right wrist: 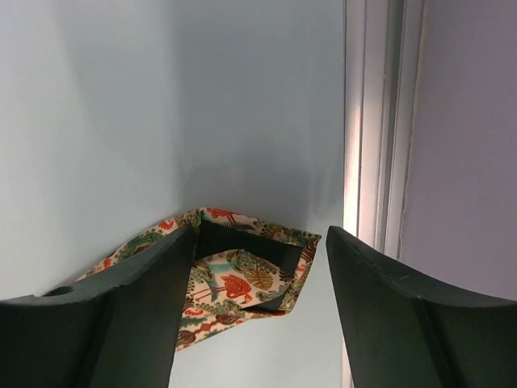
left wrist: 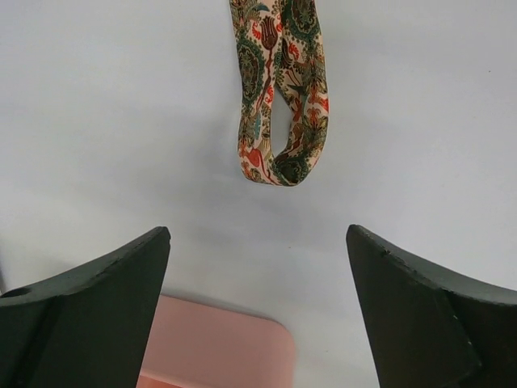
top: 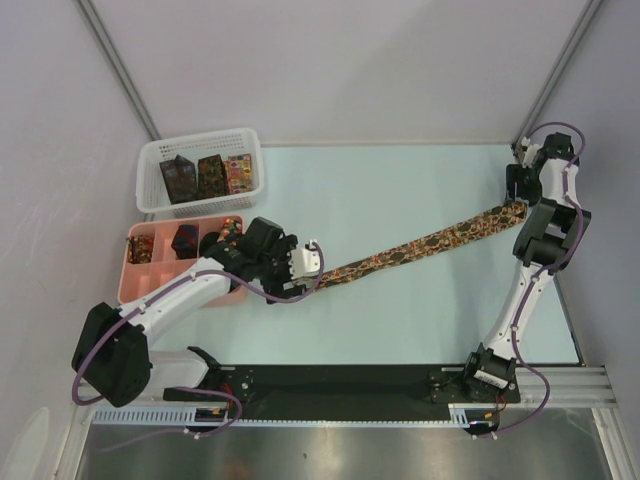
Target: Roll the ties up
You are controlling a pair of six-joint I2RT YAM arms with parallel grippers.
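A long patterned tie (top: 430,244) lies across the white table, slanting from lower left to upper right. Its near end forms a narrow loop (left wrist: 284,174) in the left wrist view, just beyond the spread fingers of my open left gripper. The far end of the tie (right wrist: 242,283) shows a dark underside in the right wrist view. My right gripper stands open around that end, close to one fingertip on each side; whether they touch it I cannot tell.
A pink divided box (top: 140,280) with rolled ties sits at the left. Behind it a white basket (top: 200,140) holds several more. A metal rail (right wrist: 371,162) and wall border the table on the right. The table's middle is clear except for the tie.
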